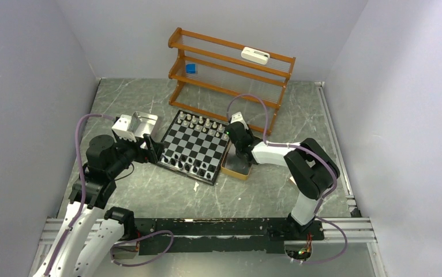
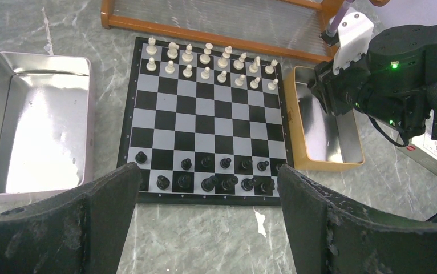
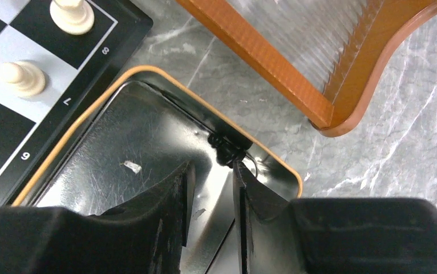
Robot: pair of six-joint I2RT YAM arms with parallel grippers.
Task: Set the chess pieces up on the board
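Observation:
The chessboard (image 2: 205, 123) holds rows of white pieces (image 2: 187, 55) along its far side and black pieces (image 2: 229, 184) along its near side. To its right is a yellow-rimmed metal box (image 1: 234, 175); inside, a dark piece (image 3: 226, 151) lies against the wall in the right wrist view. My right gripper hangs over the box beside it, part open, with nothing visible between its fingers. My left gripper stands open at the board's left, with nothing between its fingers.
A silver tray (image 2: 39, 131) sits left of the board. A wooden rack (image 1: 230, 92) stands behind, close to the box's far end. A white carton (image 2: 427, 157) lies right of the box. The near table area is clear.

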